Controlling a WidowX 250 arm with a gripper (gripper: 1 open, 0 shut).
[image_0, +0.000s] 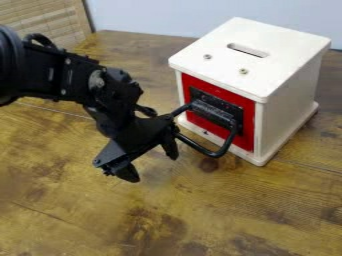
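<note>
My black gripper hangs low over the wooden table at centre left, its fingers apart and pointing down, with nothing seen between them. To its right stands a white wooden box with a slot and two round fittings on its sloped top and a red front panel. A black latch plate on that front carries a black looped handle, which sticks out toward my gripper. The gripper is just left of the handle; whether they touch is unclear.
The bare table is clear in front and below. A light woven mat or panel lies at the back left behind the arm, and a white wall runs along the back.
</note>
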